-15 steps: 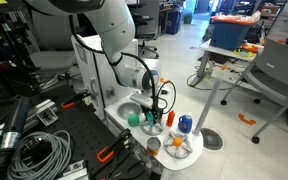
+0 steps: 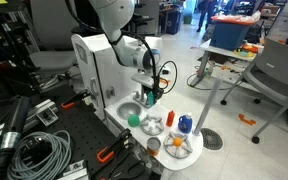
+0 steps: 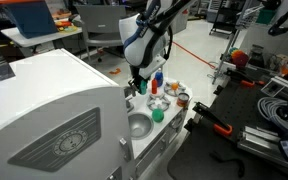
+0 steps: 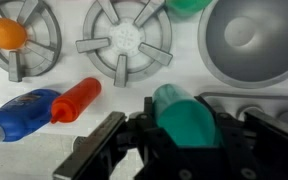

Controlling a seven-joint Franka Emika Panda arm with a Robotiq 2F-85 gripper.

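In the wrist view a green cup-like object (image 4: 184, 118) sits between the fingers of my gripper, which is shut on it. From the front exterior view, the gripper (image 2: 151, 93) with the green object (image 2: 150, 100) is above the white countertop, near the metal sink bowl (image 2: 130, 110). Another green round item (image 2: 134, 121) rests on the counter in front of the sink. A red bottle (image 4: 76, 100) and a blue bottle (image 4: 22, 117) lie to the left in the wrist view.
Two round stove burners are on the counter; an orange ball (image 4: 7, 34) rests on one burner (image 4: 42, 68). The other burner (image 4: 123, 46) looks empty. A metal can (image 2: 153, 146) stands at the counter's front edge. The sink bowl (image 4: 252, 42) looks empty.
My gripper has risen, carrying the green object with it. The other items have stayed put.
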